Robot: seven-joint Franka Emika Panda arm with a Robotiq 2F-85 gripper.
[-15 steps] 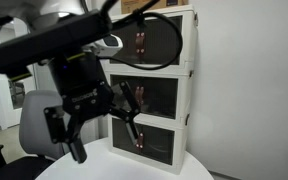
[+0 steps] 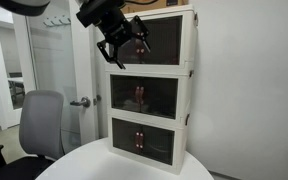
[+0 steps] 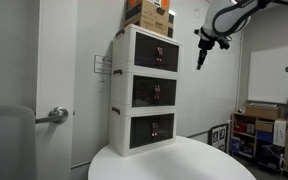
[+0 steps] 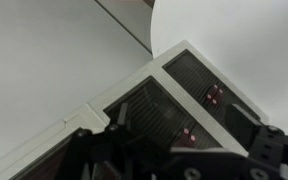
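Note:
A white cabinet of three stacked units (image 2: 186, 90) stands on a round white table (image 2: 89, 163). Each unit has dark see-through double doors with red-brown handles, all closed. My gripper (image 2: 132, 57) hangs in front of the top unit in exterior view 1, its fingers apart and nothing between them. From the other side, the gripper (image 3: 213, 57) appears in the air to the right of the cabinet (image 3: 118, 105), clear of it. The wrist view looks down along the door fronts, with middle doors (image 4: 149, 110) partly hidden behind the gripper.
Cardboard boxes (image 3: 149, 17) sit on top of the cabinet. A grey office chair (image 2: 41, 125) and a door with a handle (image 2: 81, 102) are at the left. Table space in front of the cabinet is bare. Shelves (image 3: 259, 130) stand farther back.
The arm has risen and drawn closer to the cabinet, from low before the bottom unit to the height of the top one. The fingers stay apart; the cabinet looks unchanged.

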